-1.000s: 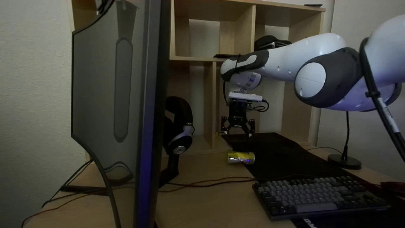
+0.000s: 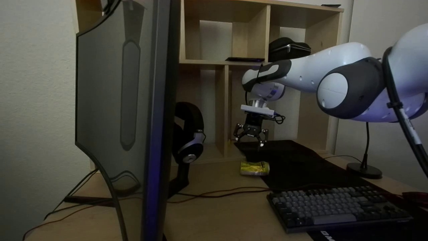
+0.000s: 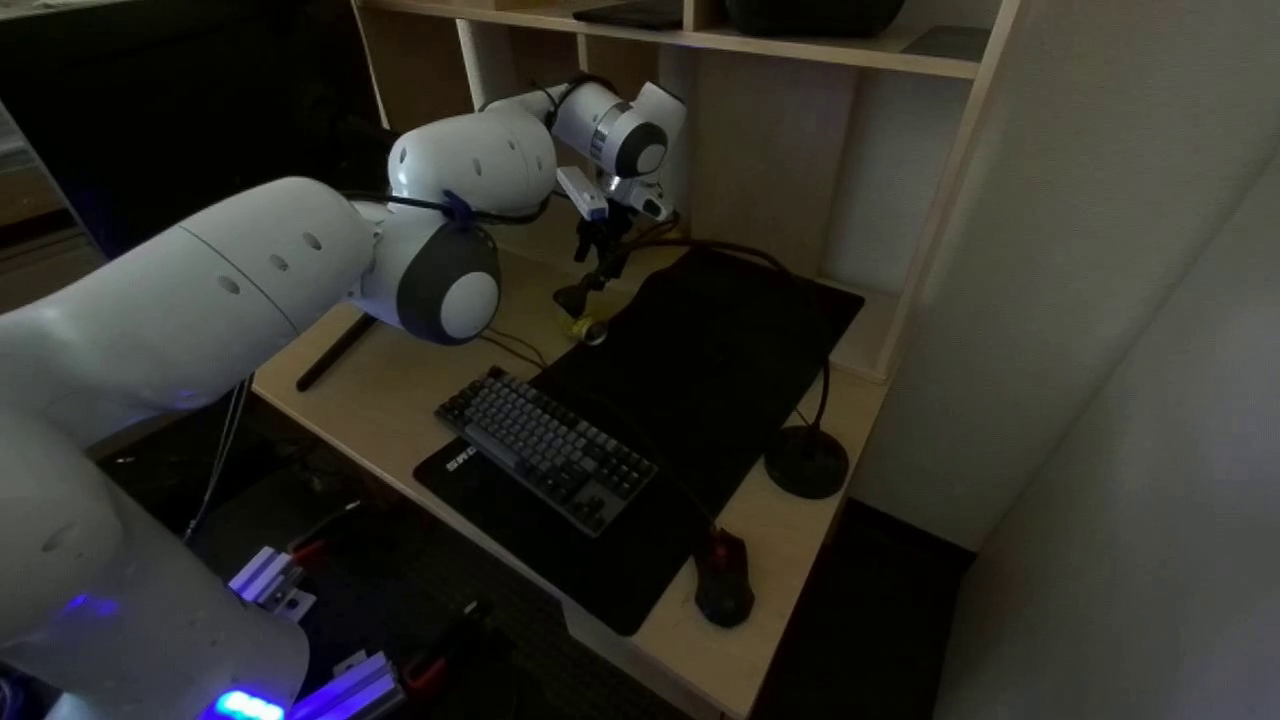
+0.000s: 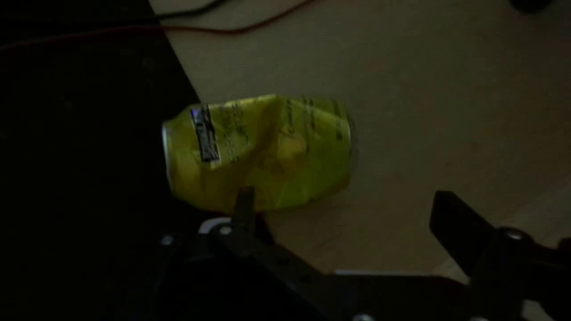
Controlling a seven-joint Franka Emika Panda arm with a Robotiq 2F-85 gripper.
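A dented yellow can (image 2: 254,168) lies on its side on the wooden desk, one end over the edge of the black desk mat. From above, in the wrist view, the can (image 4: 299,150) shows its crumpled side and printed label. My gripper (image 2: 251,142) stands open above and behind it, fingers pointing down, with a visible gap down to the can. In the wrist view the open gripper has its fingers spread wide; the left fingertip overlaps the can's lower edge, the right one is over bare desk. Nothing is between them.
A keyboard (image 2: 337,205) sits on the mat (image 3: 744,348) nearer the front, with a mouse (image 3: 723,580) to its right. Thin cables (image 2: 224,192) cross the desk before the can. Headphones (image 2: 188,132) and a monitor (image 2: 116,96) stand left; shelves rise behind.
The arm has shifted slightly right in exterior view 1, and the gripper has tilted. The can lies in nearly the same place, but its visible side looks different, as if rolled. The gripper remains open.
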